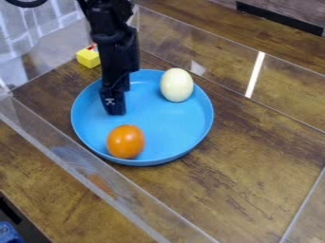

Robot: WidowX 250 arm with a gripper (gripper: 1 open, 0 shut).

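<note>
A blue plate (159,128) holds an orange ball (124,141) near its front and a pale egg-like object (177,84) toward its back right. The black gripper (112,100) reaches down from the top over the plate's back left side, its tips low near the plate surface. Its fingers are dark and overlap, so whether it is open or shut, or holds anything, is not clear.
A small yellow block (87,58) lies behind the plate, left of the arm. A transparent strip runs along the left side of the wooden table. The right side of the table is clear.
</note>
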